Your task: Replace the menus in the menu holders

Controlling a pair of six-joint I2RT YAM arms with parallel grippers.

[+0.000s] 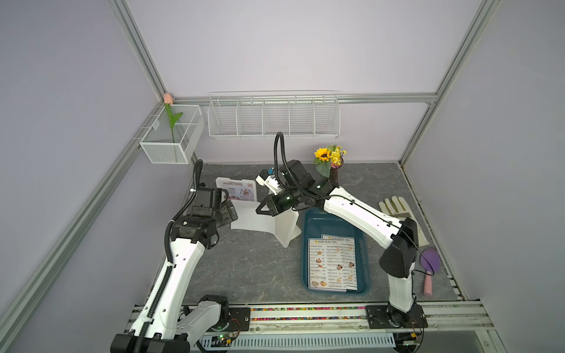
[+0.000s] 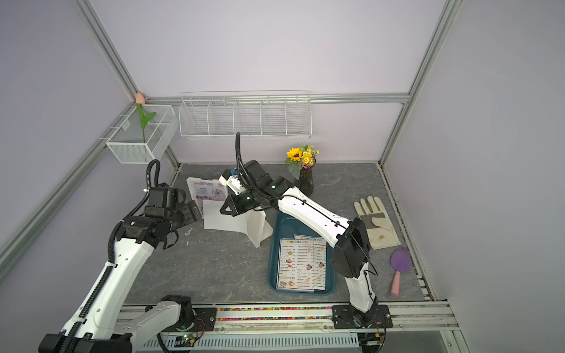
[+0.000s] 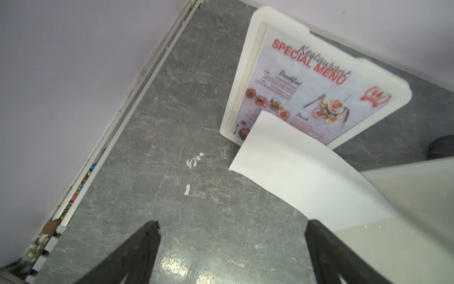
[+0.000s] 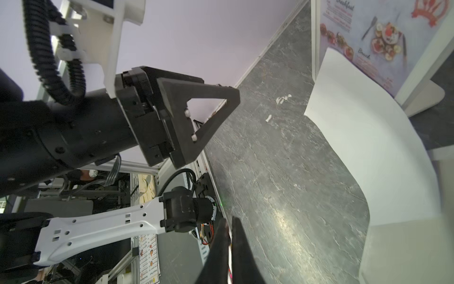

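A white sheet [image 3: 307,175] sticks out of the near menu holder [image 1: 286,226] and bends over leftward, blank side up. Its free end covers the lower part of the far menu holder in the left wrist view. That far holder shows a "Special Menu" [image 3: 307,80]. My left gripper [image 1: 231,213] is open left of the sheet, with nothing between its fingers. Above the sheet, my right gripper [image 1: 259,210] is shut, and no paper shows between its fingertips. The new menus [image 1: 331,264] lie in the blue tray [image 1: 365,276].
A vase with flowers [image 2: 305,176] stands at the back. White wire baskets [image 1: 273,117] hang on the rear wall. At the right lie a glove [image 2: 376,223] and a purple brush-like tool [image 2: 400,259]. The front left table [image 1: 247,270] is clear.
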